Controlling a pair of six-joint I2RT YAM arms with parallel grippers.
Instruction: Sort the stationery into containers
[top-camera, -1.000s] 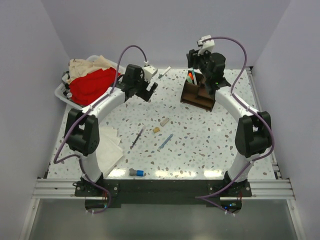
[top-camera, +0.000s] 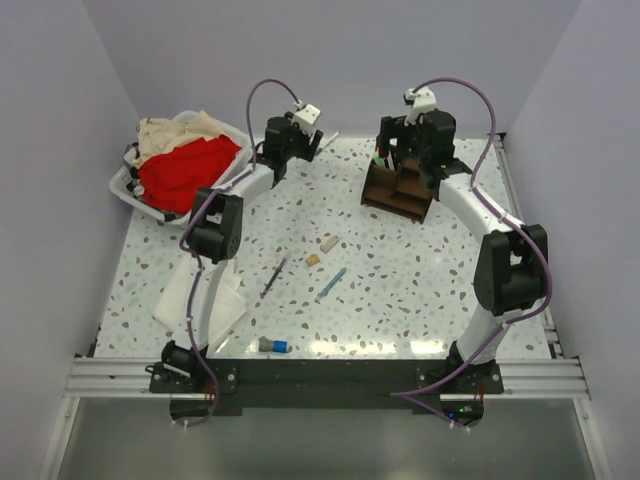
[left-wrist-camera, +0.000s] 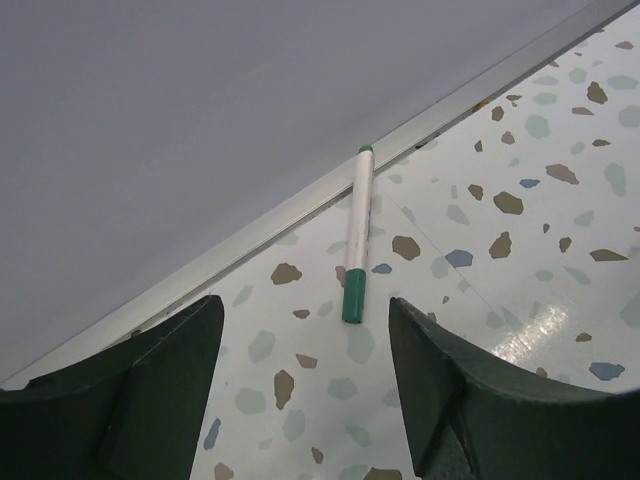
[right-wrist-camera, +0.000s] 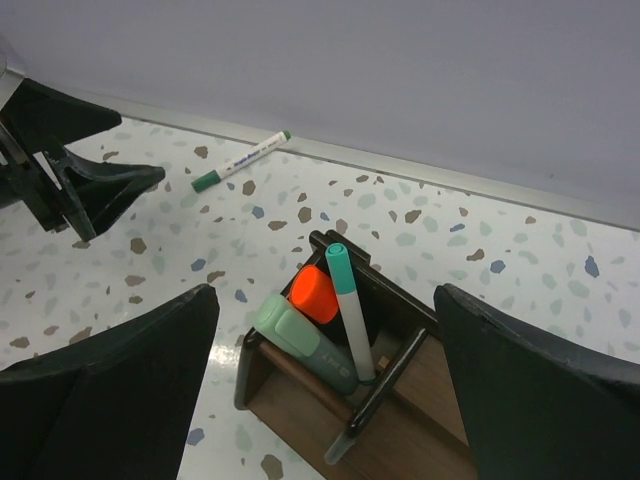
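A white marker with green ends (left-wrist-camera: 357, 230) lies on the table near the back edge, in front of the open fingers of my left gripper, which hold nothing. My right gripper is open above the dark wooden organizer (right-wrist-camera: 300, 395), whose compartments hold a pale green highlighter (right-wrist-camera: 310, 340), an orange item (right-wrist-camera: 312, 292) and a teal-capped marker (right-wrist-camera: 350, 310). In the top view a dark pen (top-camera: 274, 275), a blue pen (top-camera: 331, 285), a small yellow piece (top-camera: 312, 260), a pale eraser-like piece (top-camera: 329, 243) and a blue item (top-camera: 278, 346) lie on the table.
A white basket (top-camera: 126, 185) with red and beige cloth fills the back left. White cloth (top-camera: 215, 310) lies at the front left. The table's centre front and right side are mostly clear.
My left gripper has moved toward the back of the table, up to the green-and-white marker. My right gripper has shifted slightly right and toward the front over the organizer.
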